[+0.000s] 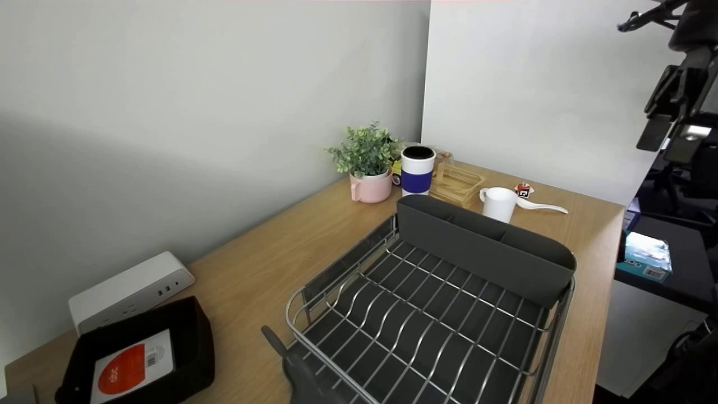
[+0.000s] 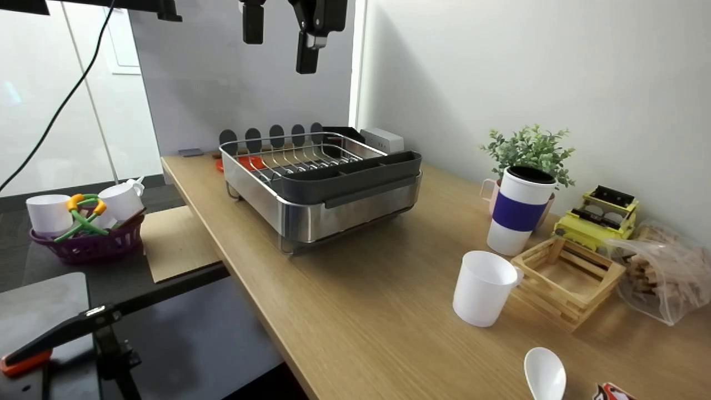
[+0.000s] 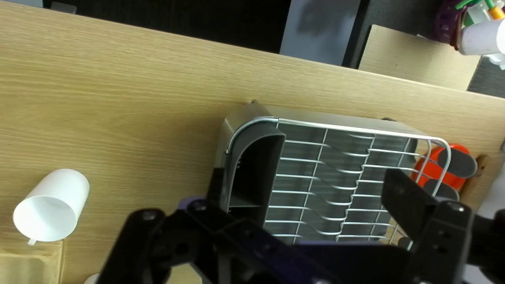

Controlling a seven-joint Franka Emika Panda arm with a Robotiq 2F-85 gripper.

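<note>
My gripper hangs open above the far side of the dish rack, its fingers apart and empty. In the wrist view, one finger shows over the rack's wires, which carry no dishes. A dark grey utensil holder runs along one end of the rack, and the compartments I can see into look empty. On the table a white mug stands upright, with a white spoon lying nearby. Behind the mug is a white tumbler with a purple band.
Near the mug are a wooden crate, a yellow toy and a plastic bag of wooden pieces. A potted plant stands by the wall. A black tray sits beside a white power strip. Table between rack and mug is clear.
</note>
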